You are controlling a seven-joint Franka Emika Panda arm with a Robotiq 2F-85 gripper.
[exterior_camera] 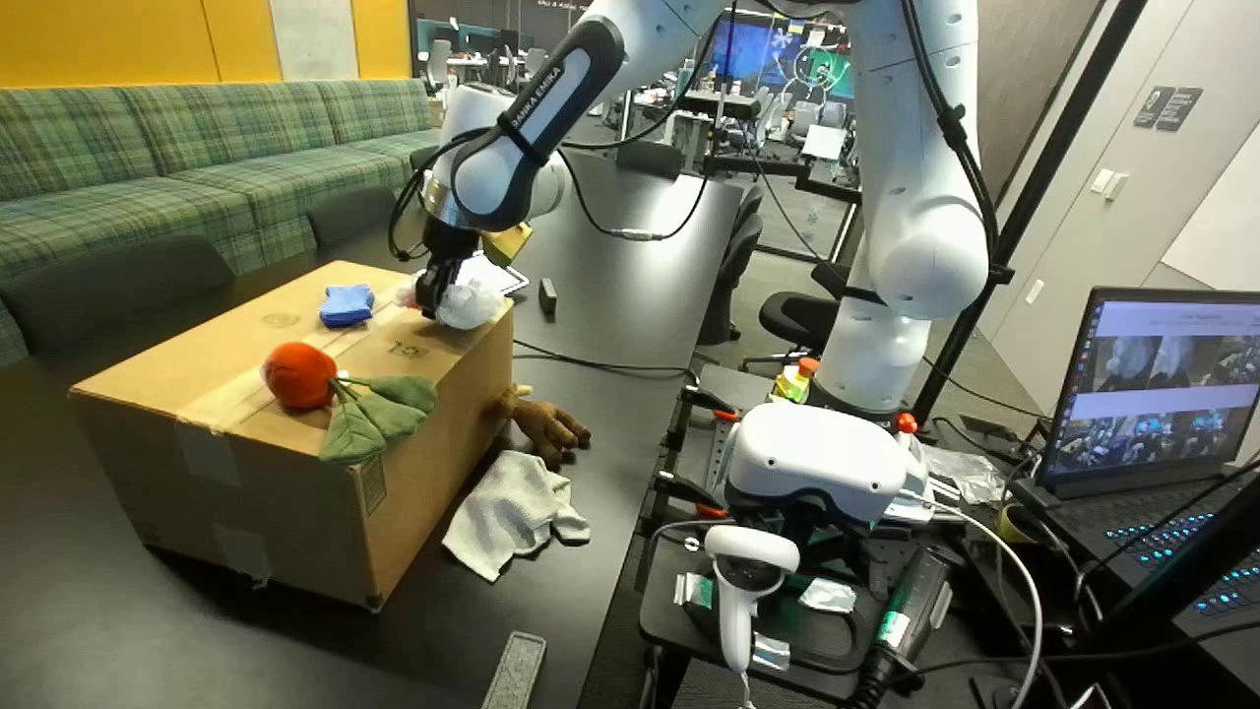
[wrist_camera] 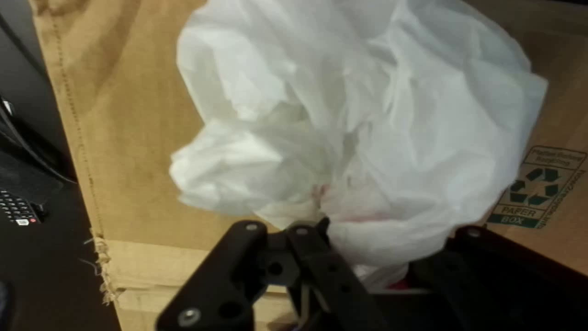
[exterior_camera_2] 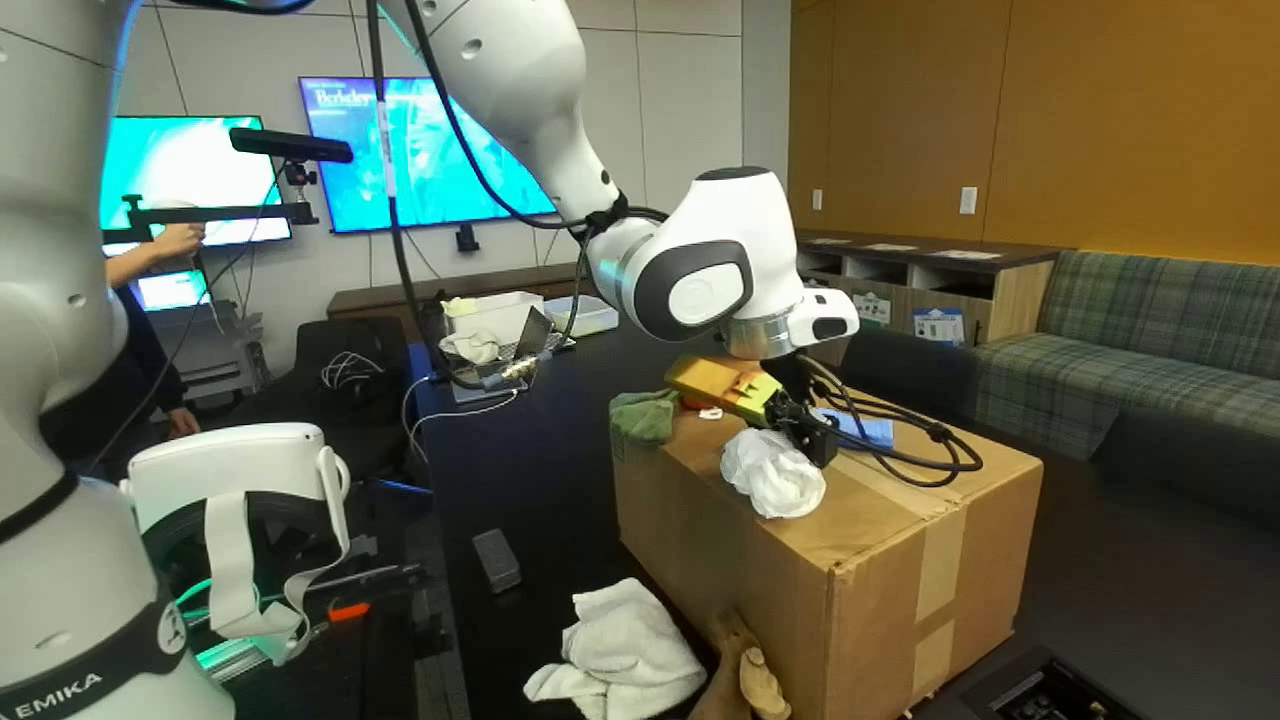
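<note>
A crumpled white plastic bag [exterior_camera: 470, 303] is at the back right part of the cardboard box's top [exterior_camera: 266, 315]. My gripper [exterior_camera: 432, 297] points down there and is shut on the bag. From the opposite side, the bag [exterior_camera_2: 771, 474] bulges out beside the gripper [exterior_camera_2: 818, 449], low over the box top. In the wrist view the white bag [wrist_camera: 430, 127] fills much of the picture, bunched between the dark fingers of the gripper. Faint reddish marks show through it. Whether its underside touches the box cannot be told.
On the box lie a blue sponge [exterior_camera: 346, 305] and an orange plush [exterior_camera: 300, 376] with green leaves. A brown plush [exterior_camera: 545, 427], a grey cloth [exterior_camera: 516, 512] and a dark block [exterior_camera: 546, 295] sit on the table. Bare cardboard shows around the blue sponge.
</note>
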